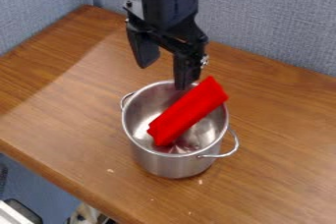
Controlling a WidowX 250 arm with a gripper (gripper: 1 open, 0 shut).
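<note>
A steel pot (157, 159) with two wire handles stands on the wooden table. A long red block (187, 112) lies tilted inside it, its upper end resting over the pot's right rim. My black gripper (165, 55) hangs over the back of the pot, behind and above the red block, with its two fingers spread apart and nothing seen between them.
Bare wooden table (59, 81) surrounds the pot on the left, right and behind. A grey padded wall (276, 31) runs along the back. The table's front left edge drops to a floor with some clutter at the bottom left.
</note>
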